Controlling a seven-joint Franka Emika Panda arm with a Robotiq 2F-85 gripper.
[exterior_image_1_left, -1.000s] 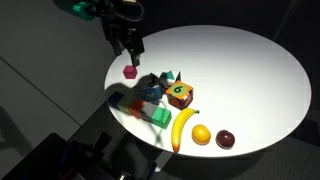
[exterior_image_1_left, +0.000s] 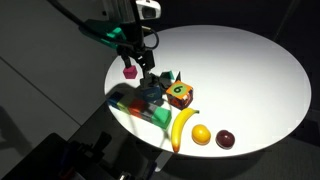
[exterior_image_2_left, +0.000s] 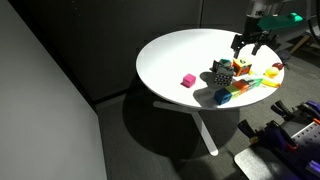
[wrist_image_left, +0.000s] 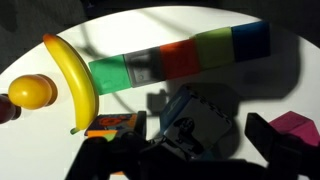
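Note:
My gripper is open, its two dark fingers standing apart with nothing held between them. Beneath it in the wrist view, a dark block with a pale top face (wrist_image_left: 195, 125) lies between the fingers, lower down on the table. The orange patterned cube (exterior_image_1_left: 180, 94) sits just beside that dark block, partly hidden by a finger in the wrist view. Off to the other side is a pink cube (wrist_image_left: 296, 127), alone. In exterior view 1 the gripper (exterior_image_1_left: 139, 66) hangs above the table near the dark pieces.
Green, grey, red, yellow-green and blue blocks form a row (wrist_image_left: 180, 60) near the round table's edge. A banana (exterior_image_1_left: 183, 129), an orange (exterior_image_1_left: 201, 134) and a dark red fruit (exterior_image_1_left: 225, 139) lie to one side. Much of the white table (exterior_image_1_left: 245, 70) is bare.
The gripper has moved rightward in exterior view 1, from above the pink cube toward the dark block and patterned cube. The objects on the table appear unmoved.

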